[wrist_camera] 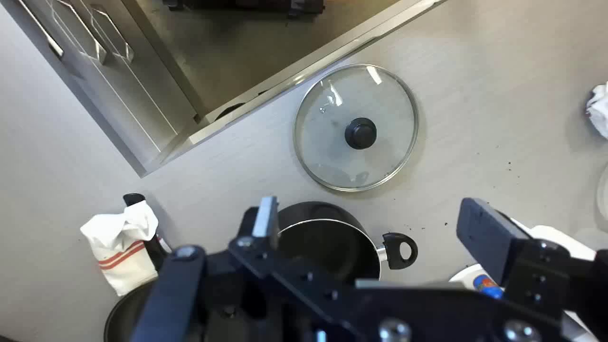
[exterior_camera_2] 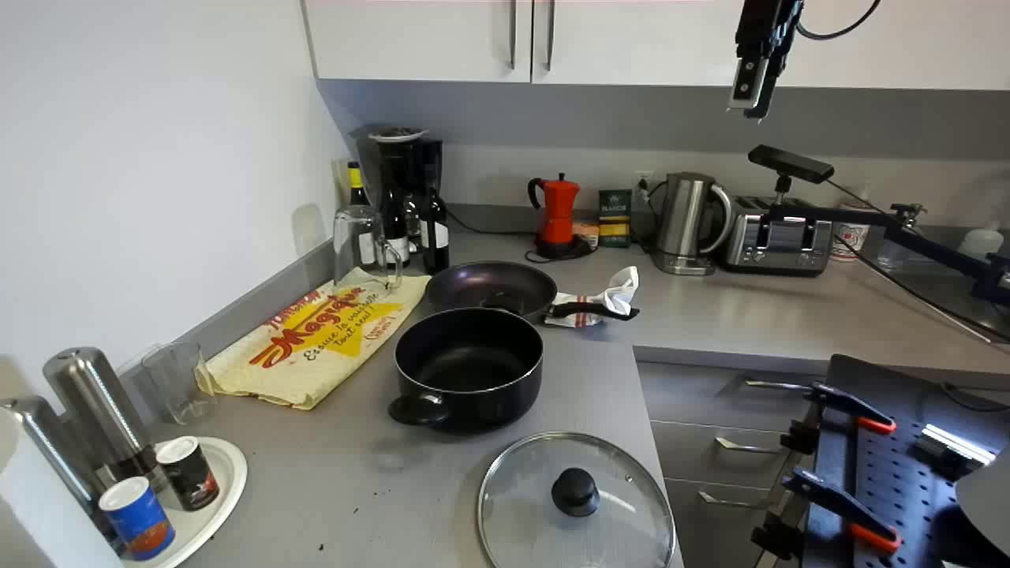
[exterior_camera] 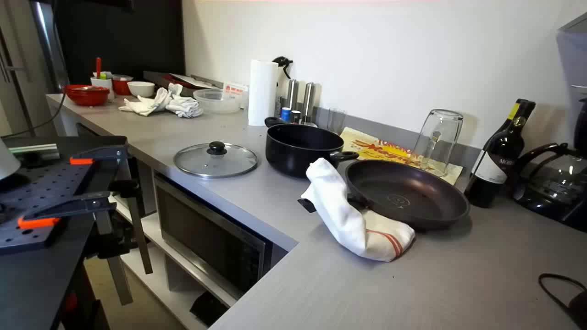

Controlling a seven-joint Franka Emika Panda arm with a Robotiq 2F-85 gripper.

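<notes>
High over the counter, my gripper stands open, its fingers wide apart and nothing between them; exterior view 2 catches the gripper (exterior_camera_2: 753,104) at the upper right. The glass lid (wrist_camera: 325,142) with a black knob lies flat on the counter near its front edge. Beside it stands the black pot (exterior_camera_2: 470,352), uncovered and empty, partly hidden by my gripper in the wrist view. A dark frying pan (exterior_camera: 407,195) sits next to the pot. Draped over the pan's handle is a white towel (exterior_camera: 344,217) with red stripes.
A yellow cloth (exterior_camera_2: 317,331) bears an upturned glass mug (exterior_camera: 439,140) by the wall. Wine bottles (exterior_camera: 498,156), a paper towel roll (exterior_camera: 263,93) and a white plate (exterior_camera_2: 232,473) with small cans stand around. Bare counter (exterior_camera: 440,280) lies in front of the pan.
</notes>
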